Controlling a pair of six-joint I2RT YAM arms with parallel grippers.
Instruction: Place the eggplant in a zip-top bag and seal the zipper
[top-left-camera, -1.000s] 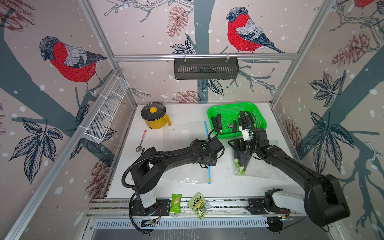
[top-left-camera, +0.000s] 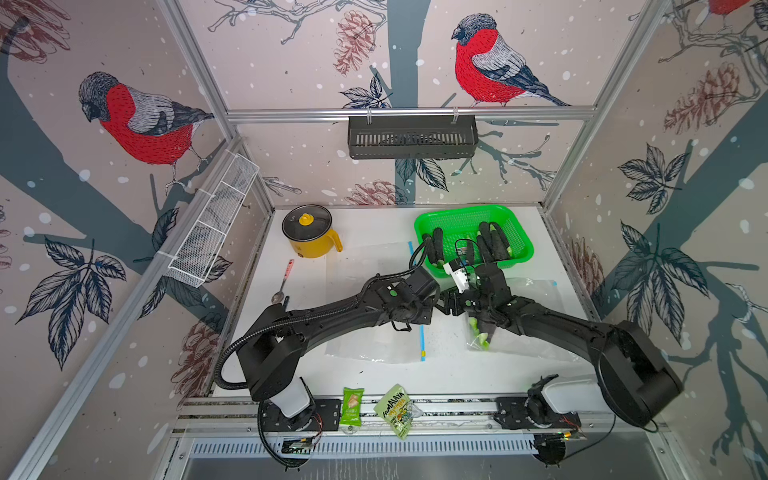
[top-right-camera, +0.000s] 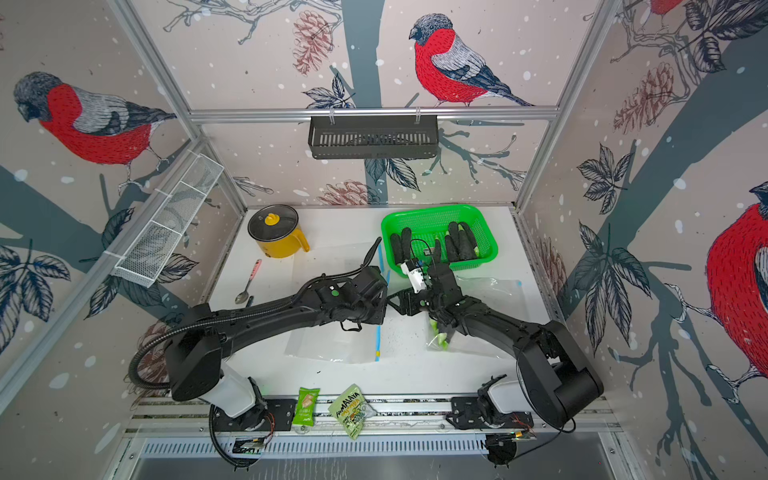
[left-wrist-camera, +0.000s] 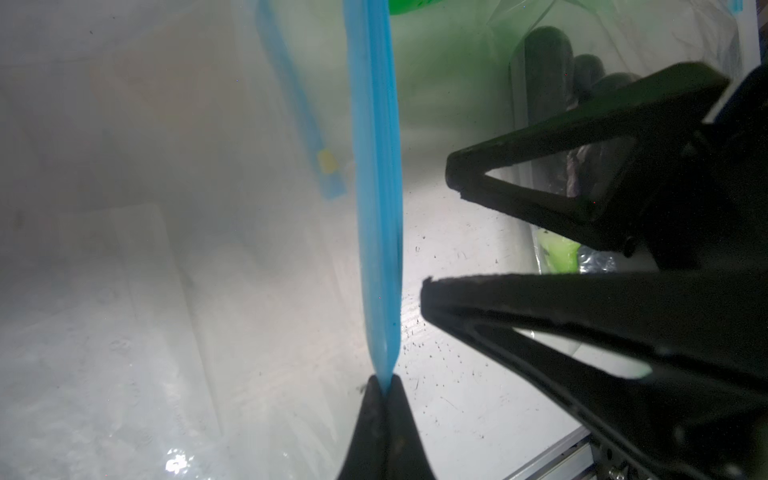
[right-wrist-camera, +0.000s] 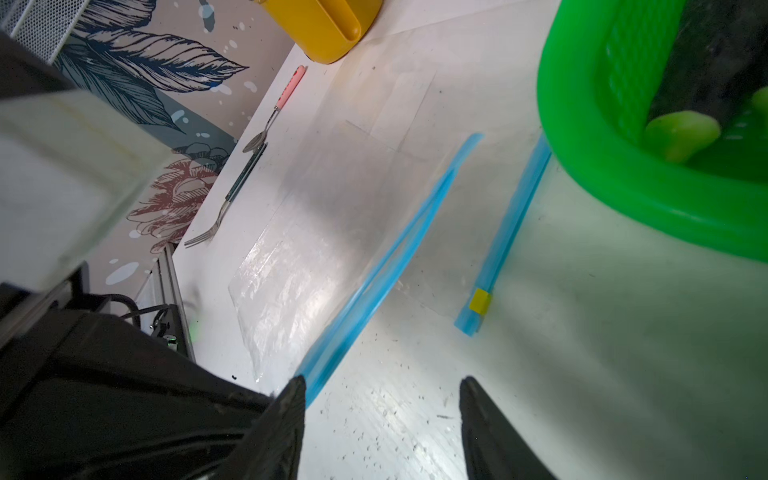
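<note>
My left gripper is shut on one end of the blue zipper strip (left-wrist-camera: 377, 200) of a clear bag (left-wrist-camera: 160, 240). The strip's lips part slightly further up, as the right wrist view shows. My right gripper stands open beside that strip, nothing between its fingertips; its fingers (left-wrist-camera: 520, 292) point at the strip in the left wrist view. Several dark eggplants (top-left-camera: 497, 240) lie in the green basket (top-left-camera: 524, 254) at the back right. A second clear bag (top-left-camera: 528, 340) on the right holds eggplants with green stems (top-left-camera: 483, 340), partly hidden by my right arm.
Another blue zipper strip with a yellow tab (right-wrist-camera: 480, 301) lies flat on the table under the lifted one. A yellow pot (top-left-camera: 312, 244), a spoon (top-left-camera: 278, 297) and a fork (right-wrist-camera: 204, 236) are at the left. Bare table shows between the bags.
My right gripper has moved left and slightly toward the front, away from above the filled bag and close to the left gripper. The left arm has shifted only slightly.
</note>
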